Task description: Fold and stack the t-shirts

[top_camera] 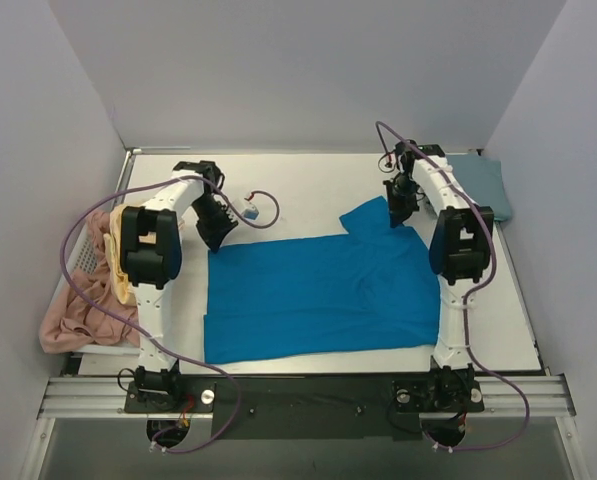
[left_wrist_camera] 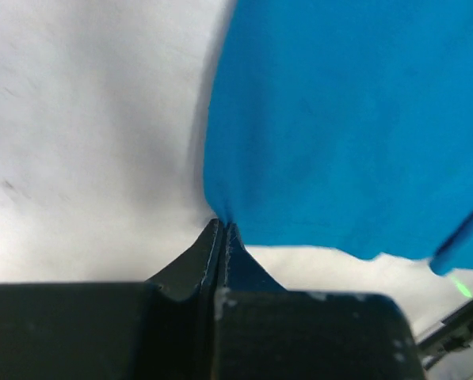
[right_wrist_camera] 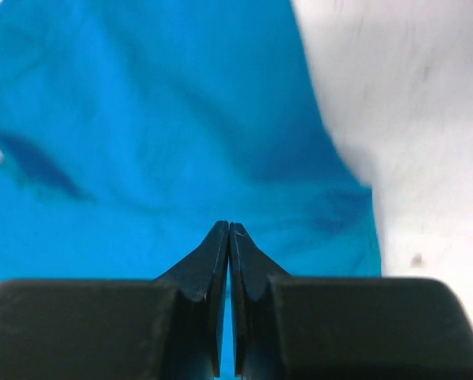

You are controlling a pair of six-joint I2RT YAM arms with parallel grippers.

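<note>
A blue t-shirt [top_camera: 288, 290] lies spread over the middle of the table, folded lengthwise in part, with a sleeve [top_camera: 366, 214] sticking out at its back right. At its back left corner, my left gripper [top_camera: 214, 247] is shut; in the left wrist view the cloth [left_wrist_camera: 299, 158] gathers to a point between the fingertips. My right gripper [top_camera: 396, 224] is shut over the shirt near the sleeve. Beneath its tips in the right wrist view the blue cloth [right_wrist_camera: 181, 142] lies fairly smooth, and nothing shows between the fingers.
Behind the right arm lies a flat grey-blue folded cloth [top_camera: 483, 190] at the table's back right. A white basket [top_camera: 78, 255] with pink-brown and yellow cloths stands along the left edge. Bare white table [top_camera: 278, 190] shows behind the shirt.
</note>
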